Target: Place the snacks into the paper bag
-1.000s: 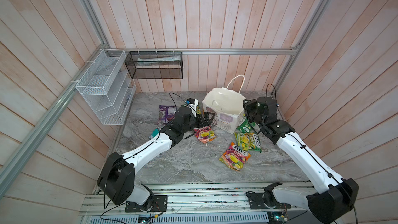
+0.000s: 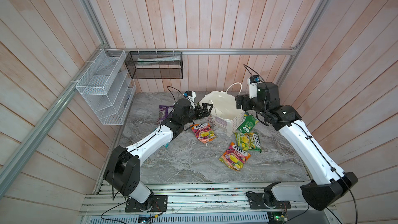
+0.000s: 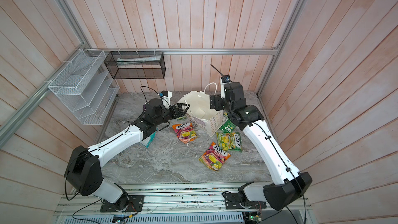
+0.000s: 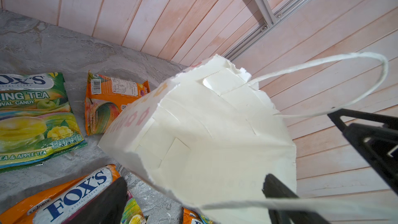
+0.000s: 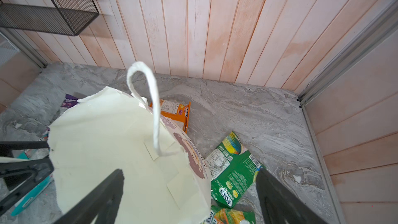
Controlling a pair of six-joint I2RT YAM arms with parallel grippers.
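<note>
The white paper bag (image 2: 221, 110) stands open at the back middle, empty as far as its visible inside shows. My left gripper (image 2: 206, 110) is open at the bag's left rim, a bag handle crossing near its fingers in the left wrist view. My right gripper (image 2: 242, 102) is open above the bag's right side. Snack packs lie around it: orange Fox's (image 2: 202, 132), yellow-green Fox's (image 2: 248, 141), a green pack (image 5: 232, 170), an orange pack (image 5: 176, 114) behind the bag and a purple pack (image 2: 163, 112) at the left.
White mesh shelves (image 2: 103, 91) hang at the left wall and a black wire basket (image 2: 153, 68) on the back rail. The front left of the marble counter (image 2: 174, 166) is clear.
My right gripper has risen over the bag's right side. My left gripper has shifted slightly up. The bag has shifted and turned slightly to the left.
</note>
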